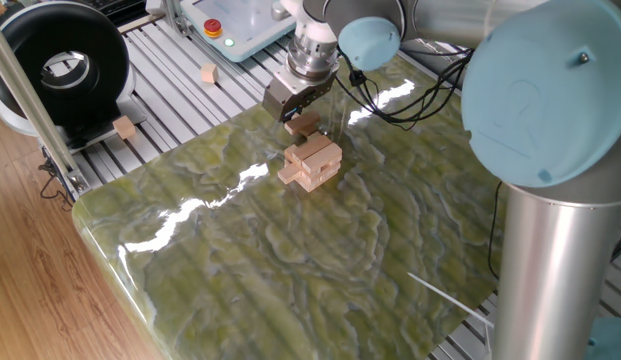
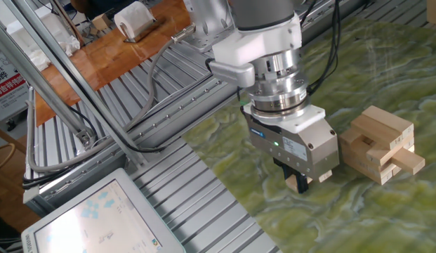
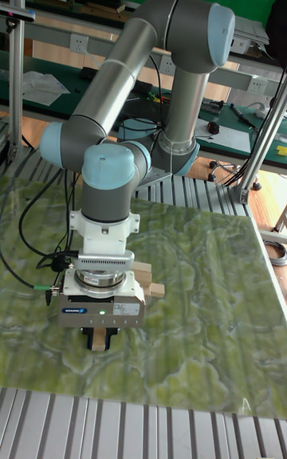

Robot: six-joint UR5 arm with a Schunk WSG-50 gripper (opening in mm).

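Observation:
A small stack of wooden blocks (image 1: 312,163) stands on the green marbled table, with one block (image 2: 408,161) sticking out of its side. Beside the stack, my gripper (image 3: 100,340) points down with its black fingers (image 2: 302,184) on either side of a single loose-standing wooden block (image 1: 302,124). That block shows between the fingertips in exterior view 3, and the fingers look shut on it. A gap separates it from the stack in exterior view 2. Whether its underside touches the table is hard to tell.
The green tabletop (image 1: 240,270) is clear on the stack's near side. Small wooden pieces lie off it, one (image 1: 209,73) on the slatted metal surface. A teach pendant (image 2: 98,221) rests by the table's edge. Black cables (image 1: 415,105) hang near the wrist.

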